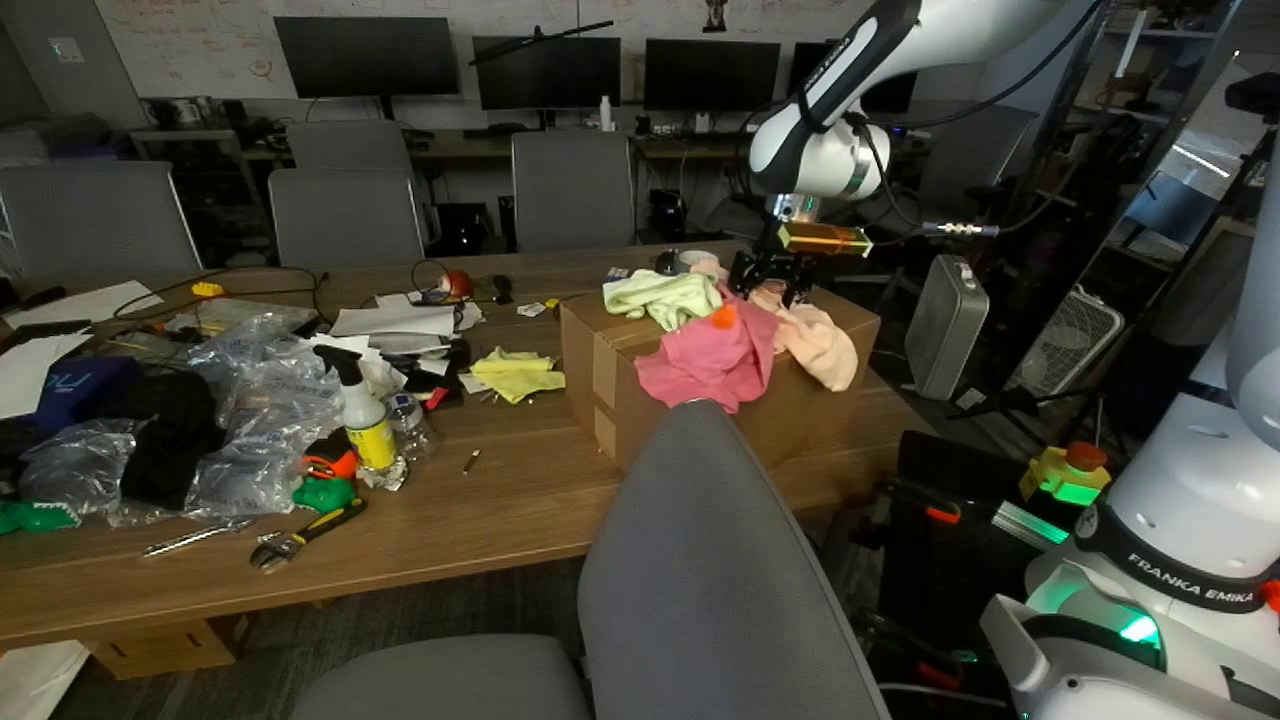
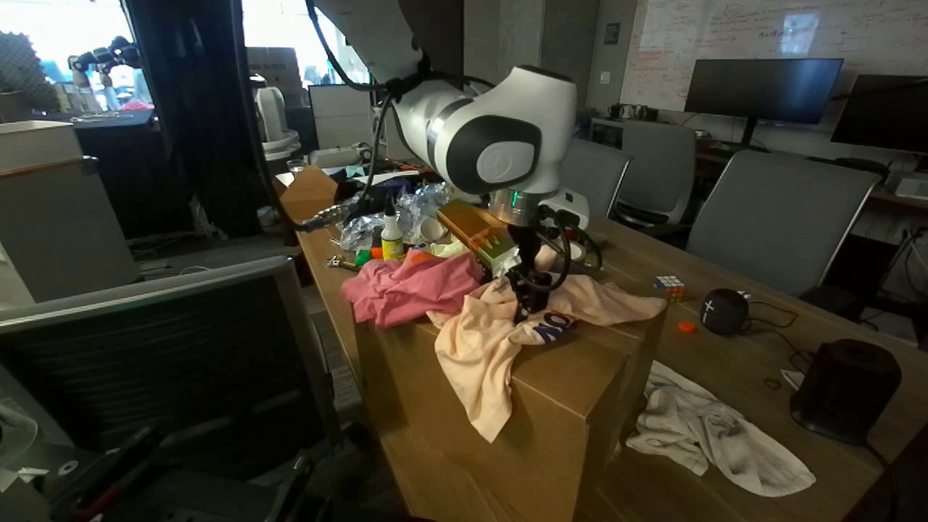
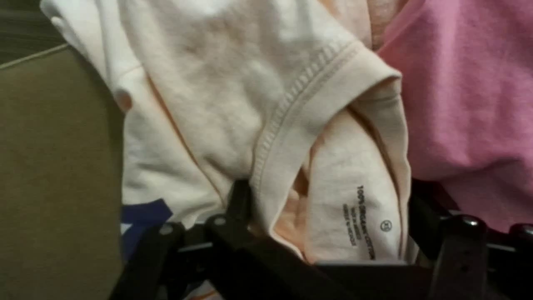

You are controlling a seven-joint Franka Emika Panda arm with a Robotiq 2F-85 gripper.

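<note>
A peach shirt with dark blue lettering lies draped over the top of the cardboard box, one part hanging down the side. My gripper is down at the shirt, its fingers apart on either side of the ribbed collar. Between them the inside label print shows; the tips press into or behind cloth, so how firmly they touch is hidden. Right beside it in the wrist view is a pink cloth, close against one finger. A pale green cloth rests on the box too.
A yellow cloth, spray bottle and plastic wrap clutter the table. A grey-white cloth lies beyond the box, near a black speaker. A chair back stands in front of the box.
</note>
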